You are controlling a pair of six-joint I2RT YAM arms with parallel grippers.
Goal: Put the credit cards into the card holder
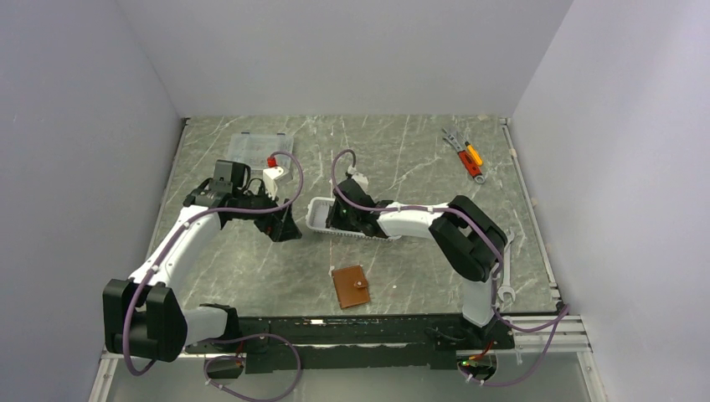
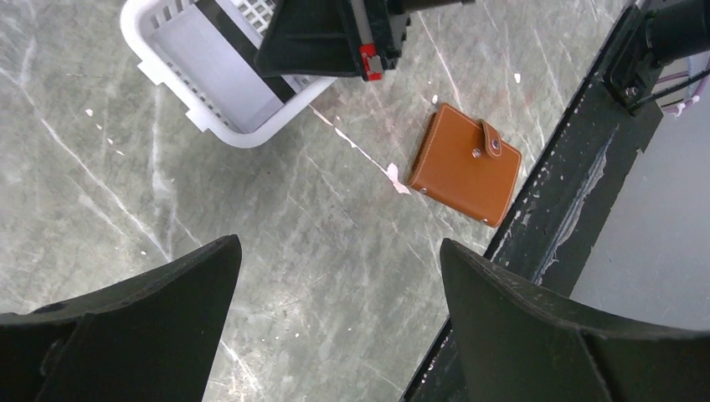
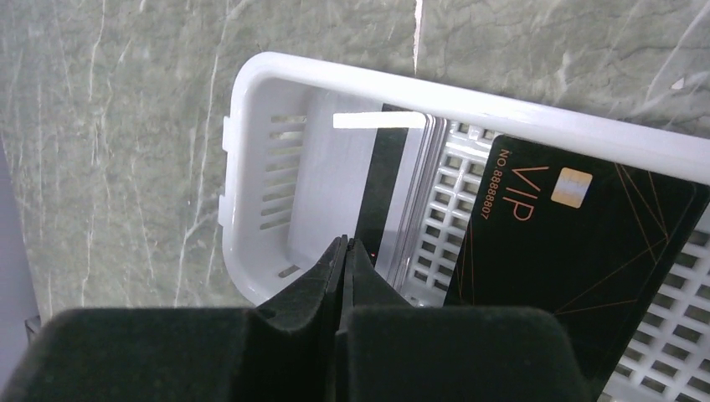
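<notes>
A white slotted basket (image 3: 251,84) holds a black VIP card (image 3: 569,243) and, at its left end, pale cards (image 3: 326,176) with a black stripe. My right gripper is shut over that left end, nothing visible between its fingertips. The brown card holder (image 2: 465,163), with its snap strap, lies on the table near the front edge, below the basket in the top view. My left gripper stands open left of the basket, above bare table.
A clear box (image 1: 255,146) sits back left. Pliers (image 1: 465,163) and a yellow-handled tool (image 1: 473,153) lie back right, a wrench (image 1: 506,285) front right. The table around the holder is mostly clear.
</notes>
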